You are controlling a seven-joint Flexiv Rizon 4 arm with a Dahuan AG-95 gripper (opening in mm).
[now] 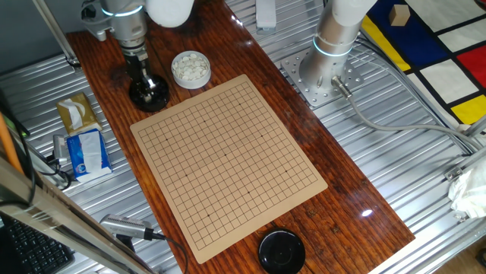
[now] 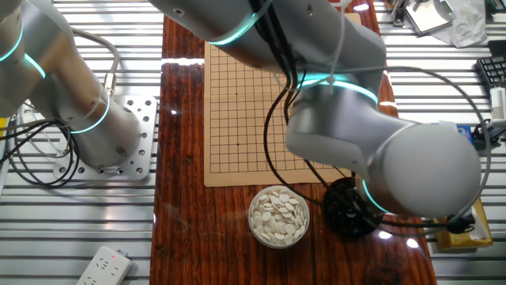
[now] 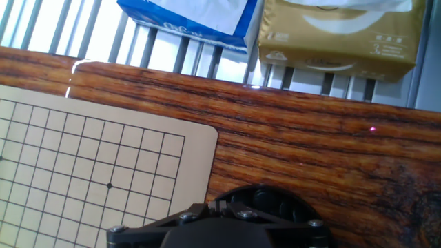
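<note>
My gripper [image 1: 146, 84] points down at the black bowl [image 1: 156, 101] beside a corner of the board, its fingers reaching over or into it. In the wrist view the fingertips [image 3: 219, 205] sit close together, and the fingers look shut; no stone shows between them. Dark round stones [image 3: 265, 200] are faintly visible inside that bowl, partly hidden by the gripper. The tan grid board [image 1: 228, 164] is bare of stones. A white bowl [image 1: 190, 70] full of white stones [image 2: 278, 215] stands close to the black one.
A black round dish [image 1: 281, 251] lies at the board's opposite end. Tissue packs, one gold [image 3: 337, 34] and one blue [image 3: 200, 17], rest beyond the table edge. A camera-like device [image 1: 129, 226] with a cable is beside the table. Bare wood flanks the board.
</note>
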